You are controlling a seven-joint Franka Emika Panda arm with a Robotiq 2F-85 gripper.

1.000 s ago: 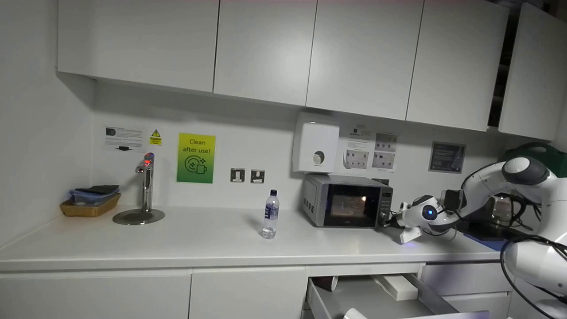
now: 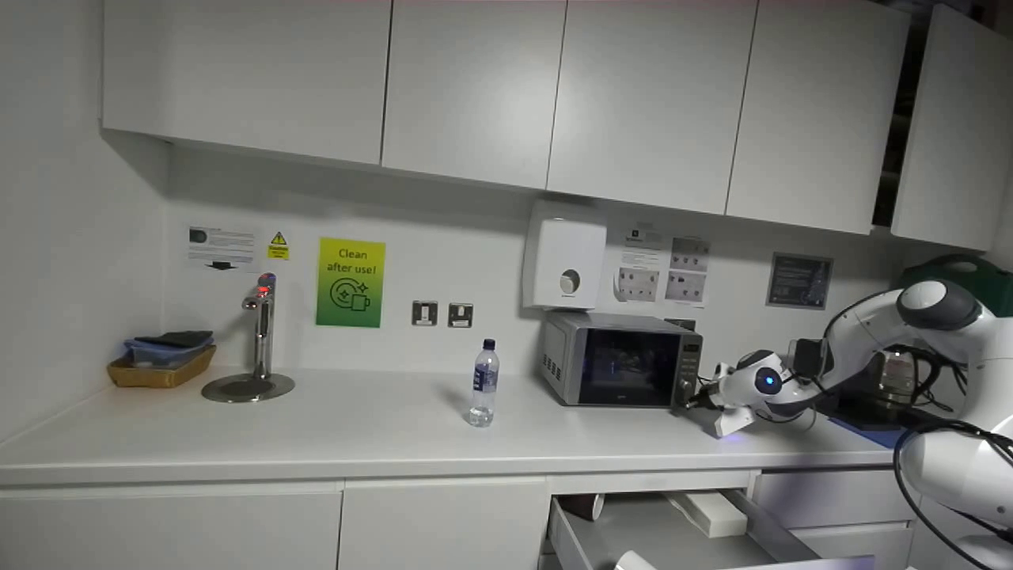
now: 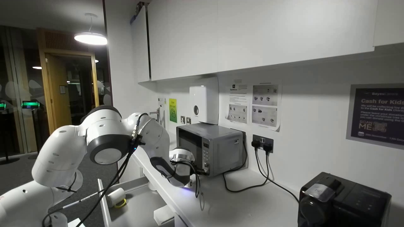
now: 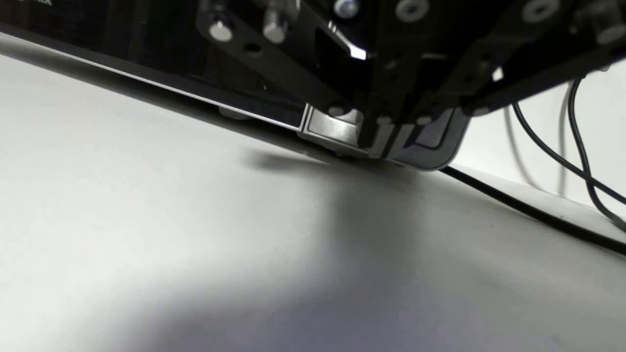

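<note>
The grey microwave (image 2: 617, 357) stands on the counter with its door closed and its window dark. My gripper (image 2: 692, 400) is at the lower right of its front, by the control panel (image 2: 688, 362). In the wrist view the gripper is shut, its fingers in front of the panel's lower end, with nothing showing between them. Whether the fingertips touch the panel cannot be told. From the side, the arm hides the fingertips, while the panel's lower dial (image 3: 206, 165) shows beside them.
An open drawer (image 2: 655, 540) below the counter holds cups and a white box. A water bottle (image 2: 483, 385) stands left of the microwave. Cables (image 3: 246, 188) trail on the counter behind, with a black coffee machine (image 3: 342, 202) nearby. The left counter is largely clear.
The microwave's window, lit from inside a second ago, is dark now. The arm and gripper show no clear movement.
</note>
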